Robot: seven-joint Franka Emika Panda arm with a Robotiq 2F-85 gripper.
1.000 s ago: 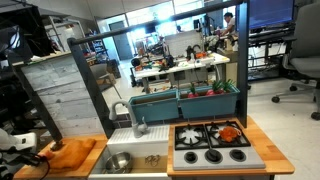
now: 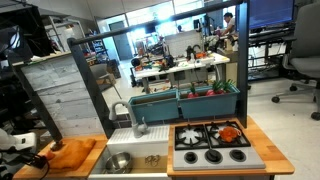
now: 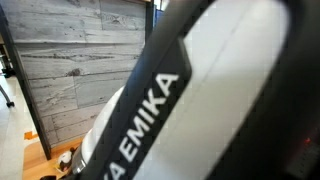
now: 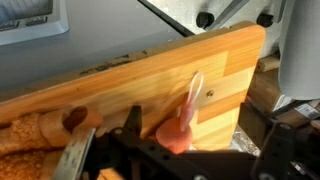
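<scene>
In the wrist view, my gripper stands open, with dark fingers point(image 4: 252, 122) set well apart. In the gap between them, as this view shows it, is a small orange-red object point(image 4: 174, 137) with a pale part and a white loop; whether it touches either finger cannot be told. To its left, an orange cloth-like item point(image 4: 28, 135) lies on the wooden counter point(image 4: 150, 75), partly cut off by the frame. From exterior view 1, the gripper point(image 2: 45, 160) is at the lower left by an orange item point(image 2: 72, 154). The arm point(image 3: 215, 85) blocks much of exterior view 2.
A sink point(image 2: 120, 161) with a tall faucet point(image 2: 125, 112) lies right of the orange item. Farther right is a stove point(image 2: 212, 157) bearing an orange-red object point(image 2: 230, 134). Behind stand blue bins point(image 2: 155, 109); a grey plank wall point(image 2: 66, 92) rises at the left.
</scene>
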